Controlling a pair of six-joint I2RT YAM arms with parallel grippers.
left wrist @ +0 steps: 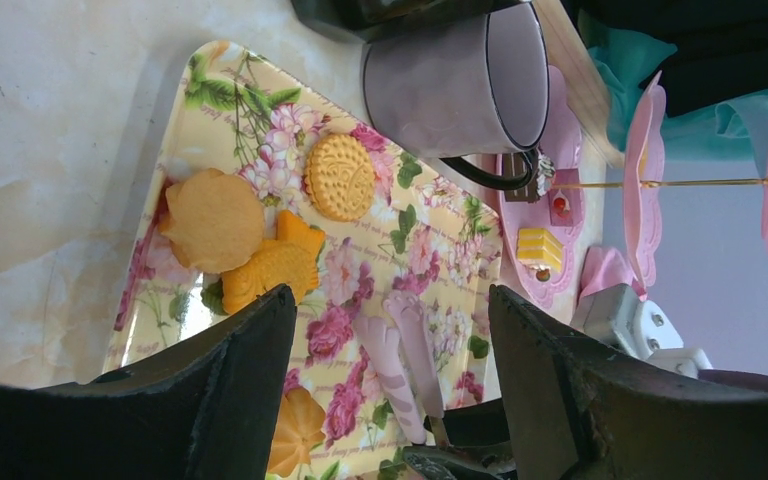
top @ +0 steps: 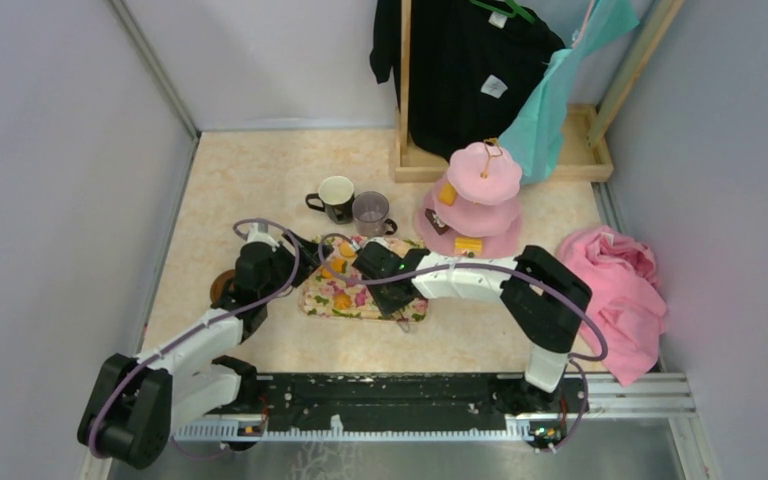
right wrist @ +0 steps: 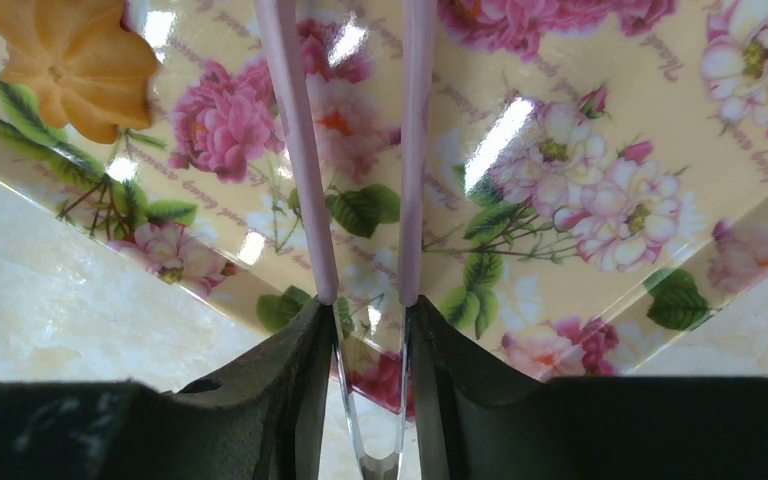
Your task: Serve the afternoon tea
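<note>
A floral tray (top: 315, 305) lies mid-table; several golden pastries and biscuits (left wrist: 210, 218) are on it. My left gripper stands open above the tray with nothing between its fingers. My right gripper holds pink-tipped tongs (right wrist: 300, 170) over the tray, their two arms apart, beside a flower-shaped pastry (right wrist: 70, 65). A three-tier pink stand (top: 485, 175) with small cakes, among them a yellow one (top: 468, 244), is at the back right.
A dark mug (top: 336, 200) and a grey mug (top: 371, 210) stand behind the tray. A round brown item (top: 220, 285) is at left, pink cloth (top: 610, 290) at right, a wooden rack (top: 402, 150) with hanging clothes at the back. The front table is fairly clear.
</note>
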